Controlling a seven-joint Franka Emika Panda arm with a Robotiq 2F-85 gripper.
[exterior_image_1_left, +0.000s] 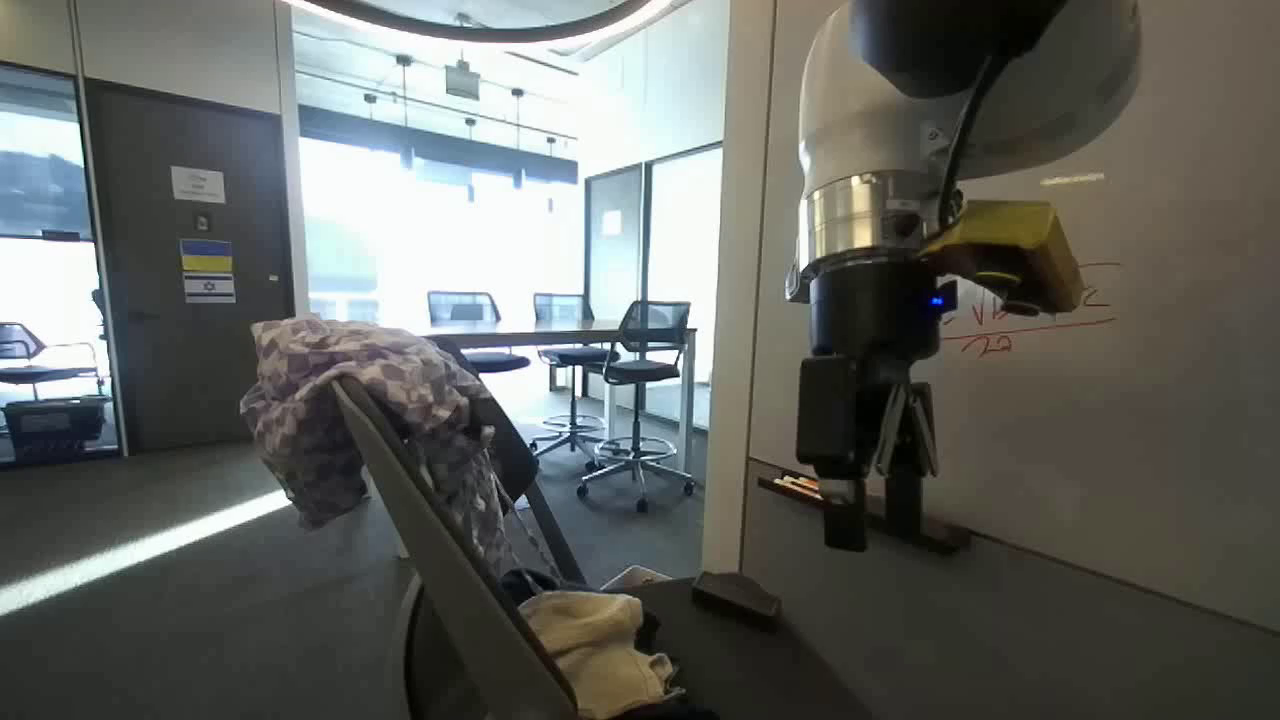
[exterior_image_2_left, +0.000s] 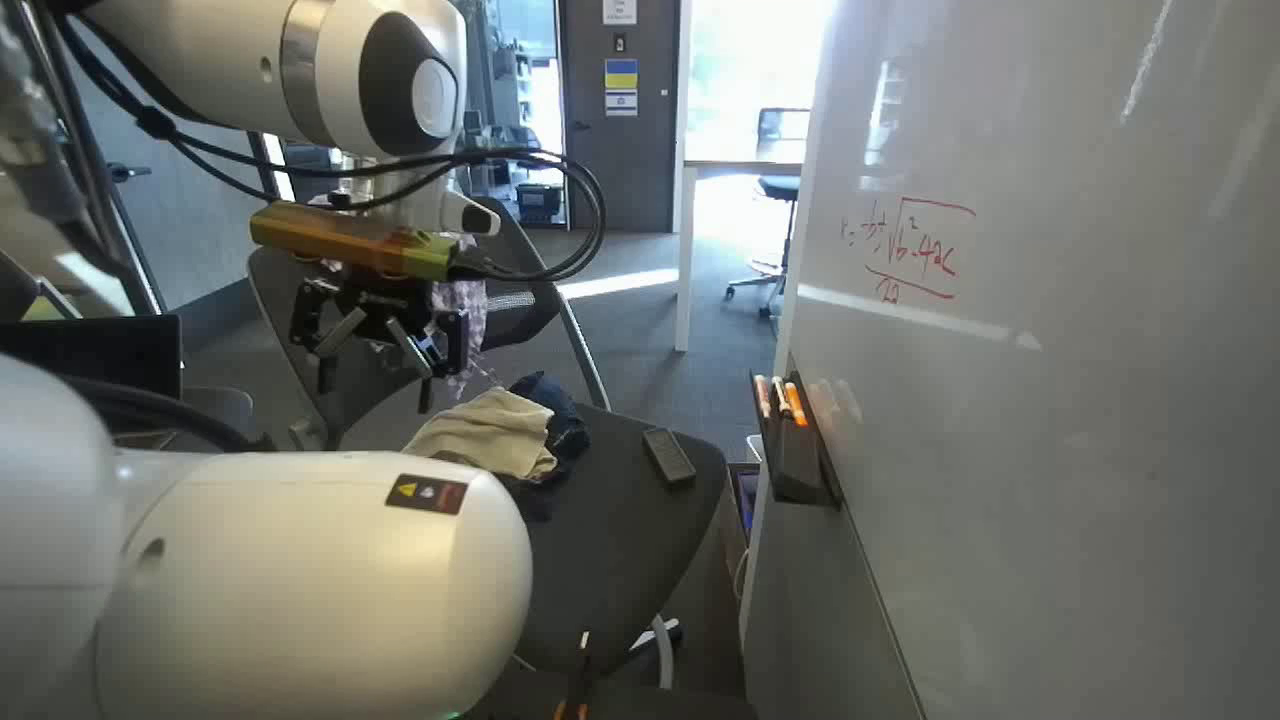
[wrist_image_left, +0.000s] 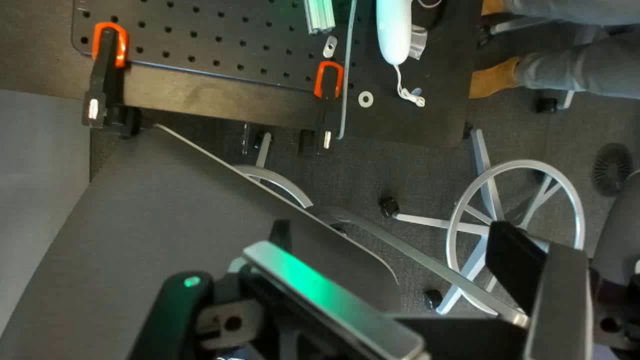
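Note:
My gripper stands open above the dark chair's seat, its fingers apart with nothing between them. In exterior view 1 the gripper points downward in front of the whiteboard. A crumpled beige cloth lies on the seat, with a dark blue cloth against it. Toward the seat's edge rests a dark eraser-like block, apart from the cloths. Patterned purple-and-white fabric hangs over the chair back. The wrist view shows bare grey seat past the fingers; neither the beige cloth nor the block can be made out there.
Beside the chair, the whiteboard carries red writing and a tray with several markers. Orange-tipped clamps grip the edge of a work table. A metal chair base stands on the floor. Much of the seat is clear.

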